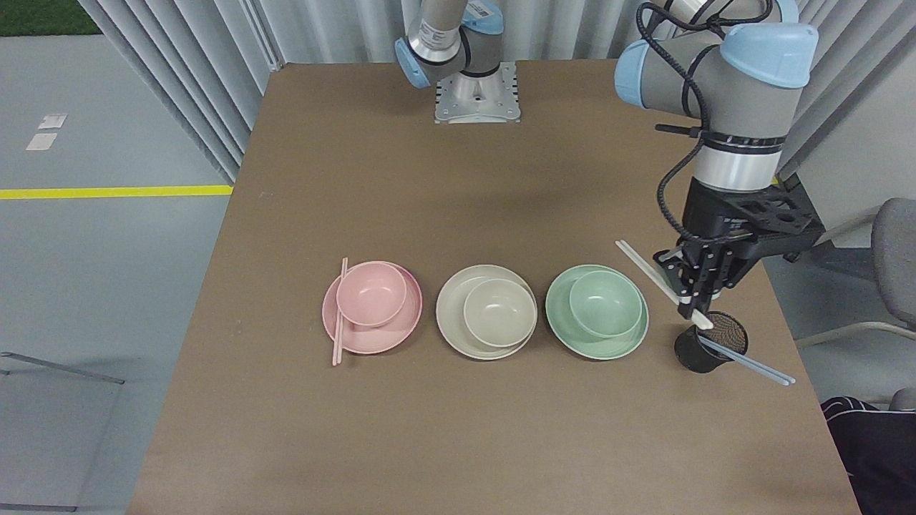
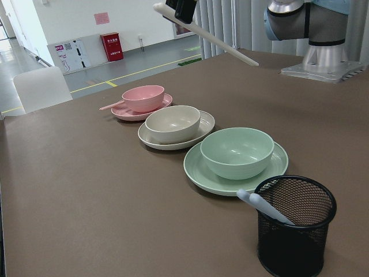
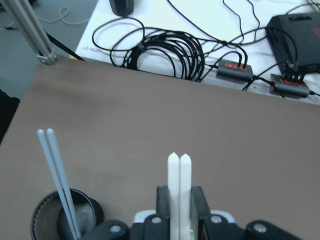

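My gripper is shut on a pair of white chopsticks, held above the table at the right, near a black mesh pen holder. Pale blue chopsticks stand leaning in that holder. To its left, in the front view, a mint bowl on a mint plate, a cream bowl on a cream plate, and a pink bowl on a pink plate form a row, with pink chopsticks on the pink plate's left side.
My own arm's base stands at the table's far edge. The table is clear in front of and behind the row. In the wrist view, coiled cables and dark boxes lie on a white surface beyond the table edge.
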